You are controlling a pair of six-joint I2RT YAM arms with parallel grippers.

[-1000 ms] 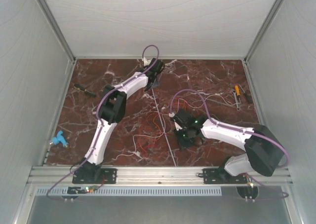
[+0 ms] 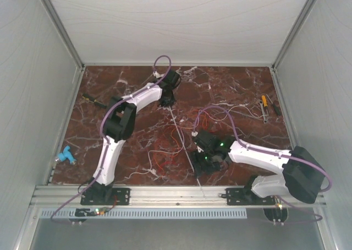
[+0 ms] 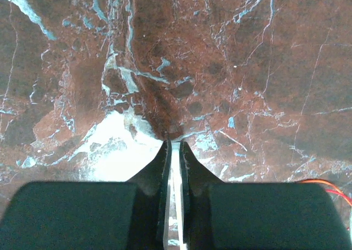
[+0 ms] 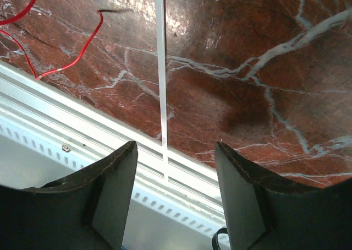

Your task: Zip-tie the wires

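A long white zip tie [image 2: 178, 130] runs from the back of the table to past its front edge. My left gripper [image 2: 168, 102] is shut on its back end, seen between the fingertips in the left wrist view [image 3: 175, 145]. My right gripper [image 2: 198, 164] is open near the front edge; in the right wrist view the strip [image 4: 162, 85] runs down between its spread fingers, apparently untouched. Red wires [image 4: 82, 46] lie left of the strip, and red and white wires [image 2: 165, 153] lie loosely around it in the top view.
A screwdriver [image 2: 264, 103] and pliers lie at the right, a dark tool [image 2: 96, 101] and a blue object [image 2: 67, 155] at the left. The metal rail [image 2: 165, 192] borders the front of the table.
My left gripper has moved slightly toward the front-left, and the zip tie has shifted with it. My right gripper has moved toward the front edge.
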